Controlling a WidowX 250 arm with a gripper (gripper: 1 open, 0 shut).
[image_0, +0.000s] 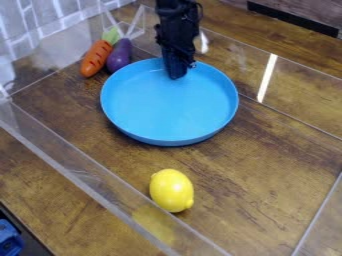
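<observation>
The black robot gripper (175, 60) reaches down from the top centre over the back rim of a round blue plate (170, 105). Its fingers look shut, with nothing clearly visible between them. A purple eggplant (118, 57) and an orange carrot (94, 61) with a pale green top lie to the left of the plate's back. A yellow lemon (171, 190) lies on the wooden table (254, 190) in front of the plate.
A whitish object (202, 42) stands behind the gripper on the right, partly hidden. Clear walls run along the left. The table's right and front centre are mostly clear.
</observation>
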